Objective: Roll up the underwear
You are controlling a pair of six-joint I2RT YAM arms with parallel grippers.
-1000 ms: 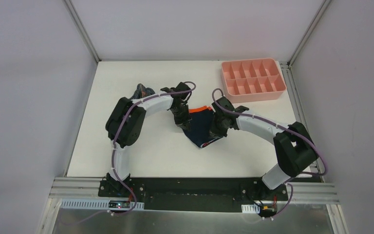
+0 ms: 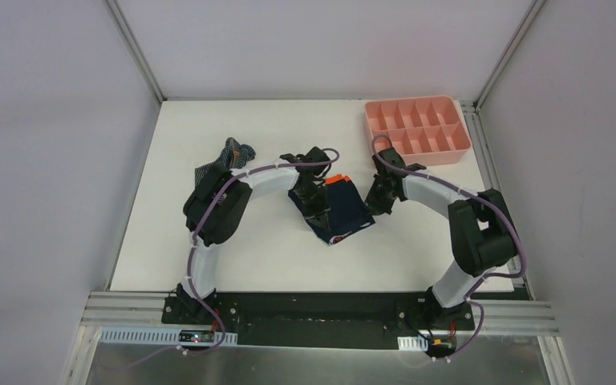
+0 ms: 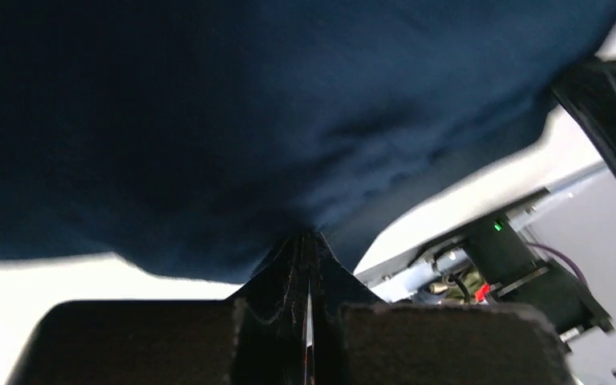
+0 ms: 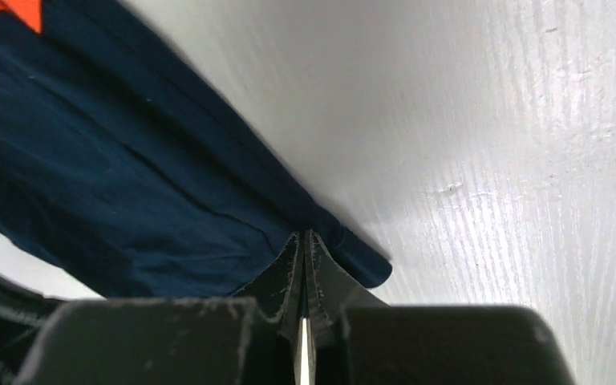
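The navy underwear [image 2: 346,204] lies folded on the white table, with orange at its far edge and a light strip along its near edge. Over its left part is my left gripper [image 2: 321,223], shut. In the left wrist view its fingertips [image 3: 305,249] overlap dark cloth [image 3: 249,144], with nothing clearly pinched. My right gripper [image 2: 375,212] is shut too, at the underwear's right edge. The right wrist view has its tips [image 4: 304,241] against the cloth [image 4: 152,184] near a corner; no fold shows between them. The arms hide part of the left side.
A pink divided box [image 2: 417,124] stands at the back right, close behind the right arm. Another bunched dark patterned cloth [image 2: 235,152] lies at the back left, partly behind the left arm. The front of the table is clear.
Against about a second ago, both grippers have moved right, the left one also slightly nearer the front. The right one has gone from over the cloth to its right edge. The underwear looks much the same.
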